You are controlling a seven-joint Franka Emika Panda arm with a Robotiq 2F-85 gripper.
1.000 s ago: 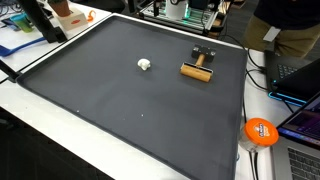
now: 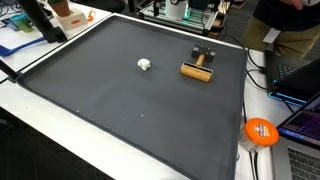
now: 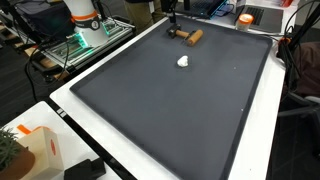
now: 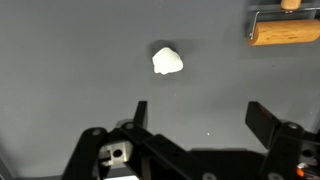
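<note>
A small white lump (image 4: 167, 61) lies alone on the dark grey board (image 4: 80, 60), a little behind its middle as exterior view 1 shows it (image 2: 144, 64). To its right on the board rests a roller with a wooden cylinder (image 2: 197, 72) and a dark frame; part of its wooden cylinder (image 4: 286, 32) shows at the wrist view's upper right. My gripper is open above the board, its two black fingers wide apart at the bottom of the wrist view with nothing between them. The white lump is ahead of the fingers, apart from them. Neither exterior view shows the fingertips clearly.
An orange-lidded round container (image 2: 261, 132) stands on the white table just beyond the board's right edge, near laptops. Cables run along that side. A potted plant (image 3: 10, 152) and a black block (image 3: 86, 170) sit near the table edge. Most of the board is bare.
</note>
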